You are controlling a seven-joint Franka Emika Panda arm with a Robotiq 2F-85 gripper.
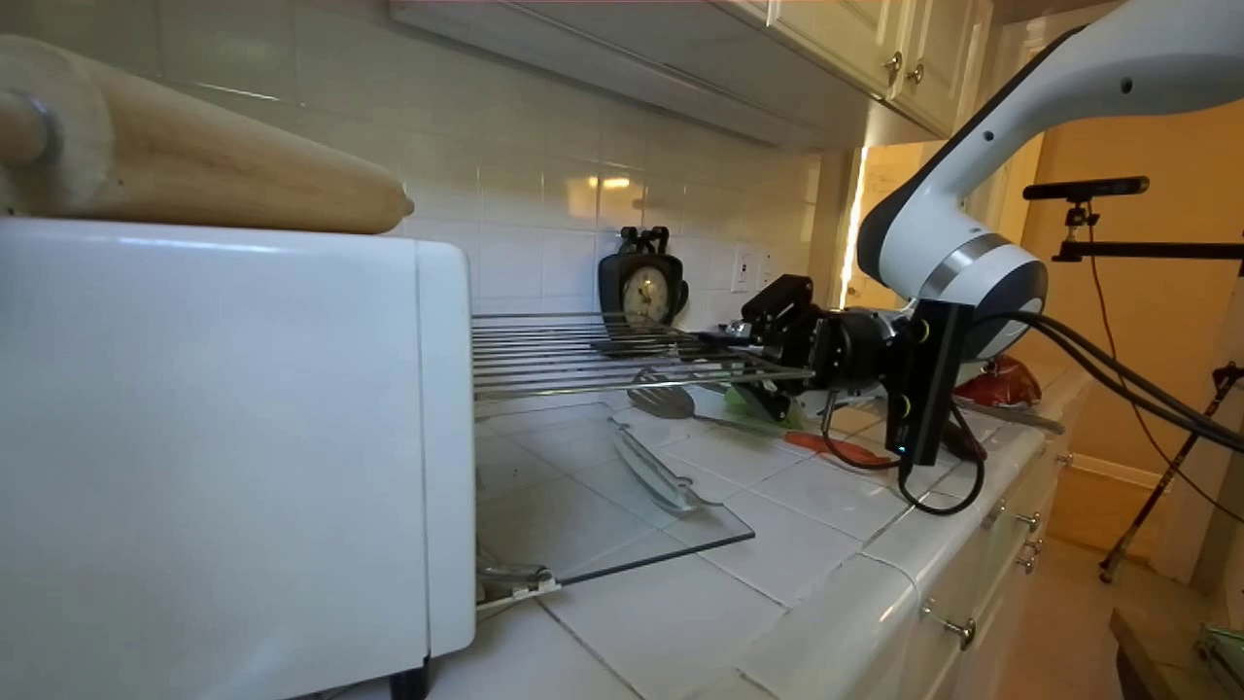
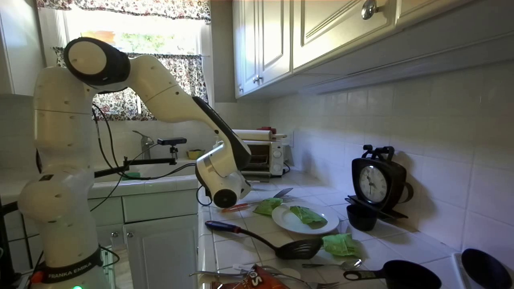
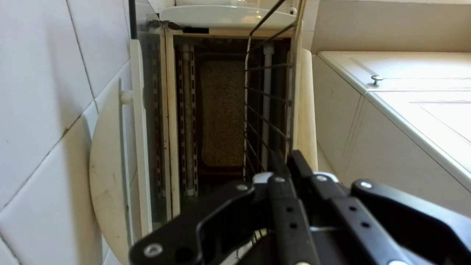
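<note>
A metal wire rack (image 1: 583, 350) sticks out of the white toaster oven (image 1: 222, 455), roughly level and well above the lowered glass door (image 1: 583, 478). My gripper (image 1: 725, 340) is shut on the rack's outer end, away from the oven. From the wrist, the rack (image 3: 268, 95) runs from my gripper into the oven's opening, near its upper side. The exact spot between the fingertips is hidden by the black fingers. In the other exterior view, the arm blocks sight of the gripper and rack.
A wooden rolling pin (image 1: 222, 152) lies on top of the oven. Under and beyond the gripper are a slotted spatula (image 1: 661, 397) and an orange-handled utensil (image 1: 834, 447). A black clock (image 2: 380, 180) stands by the wall. A white plate (image 2: 289, 222) holds a leaf.
</note>
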